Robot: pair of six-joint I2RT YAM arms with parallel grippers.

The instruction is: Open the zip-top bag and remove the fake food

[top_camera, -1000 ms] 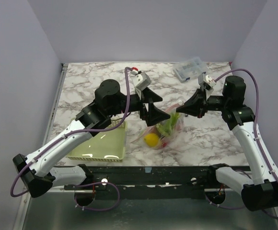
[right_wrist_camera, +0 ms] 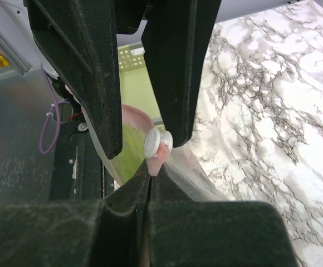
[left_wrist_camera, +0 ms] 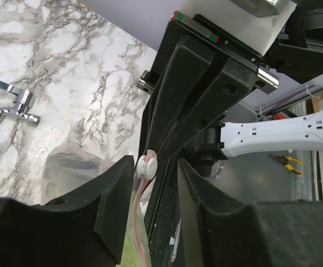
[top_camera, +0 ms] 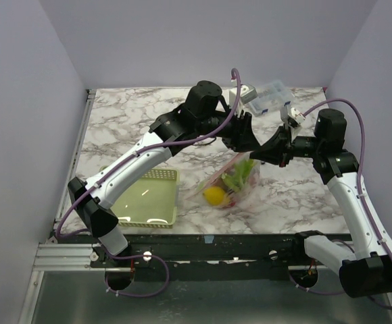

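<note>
The zip top bag, holding yellow and green fake food, lies on the marble table, its upper end raised. My right gripper is shut at the bag's top by the white zip slider and pink strip. My left gripper is open around that slider, its fingertips on either side, with a gap. In the right wrist view the left fingers stand just above and either side of the slider.
A green tray sits at the left, a clear plastic case at the back right. A metal faucet piece lies on the table beyond the bag.
My left arm has swung right and toward the back, bringing its gripper up to the bag's top beside the right gripper. The right arm has hardly moved.
</note>
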